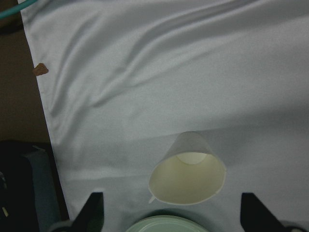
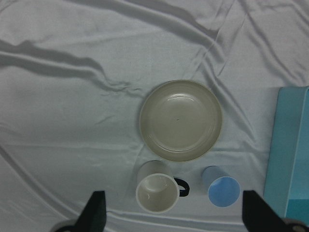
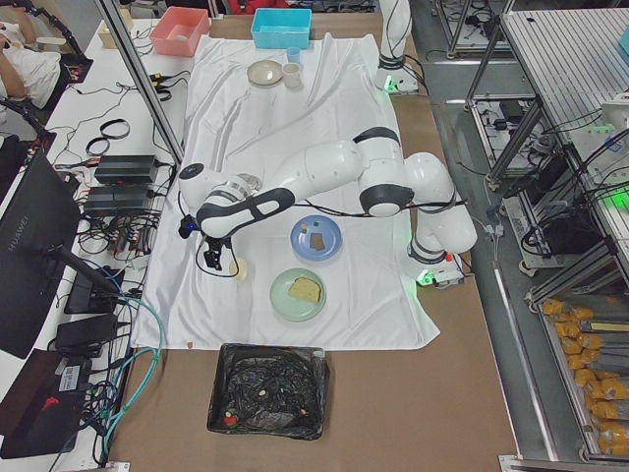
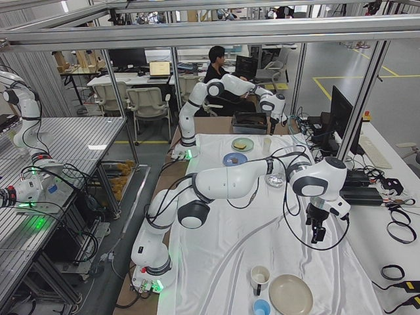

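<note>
My left gripper (image 3: 214, 254) hangs open over a pale cup (image 1: 186, 179), which lies beside a green plate (image 3: 285, 305) holding a yellow slice (image 3: 305, 290). A blue plate (image 3: 328, 247) carries brown pieces. My right gripper (image 4: 317, 226) is open above the far end of the cloth, where a beige plate (image 2: 177, 121), a white mug (image 2: 157, 193) and a blue cup (image 2: 223, 192) stand. Both grippers have nothing between their fingers.
A black-lined bin (image 3: 268, 423) with scraps is beyond the cloth's edge. Blue (image 3: 282, 22) and pink (image 3: 180, 29) containers are at the other end. A metal bowl (image 4: 274, 181) is partly hidden by arms. Cables and monitors line one side.
</note>
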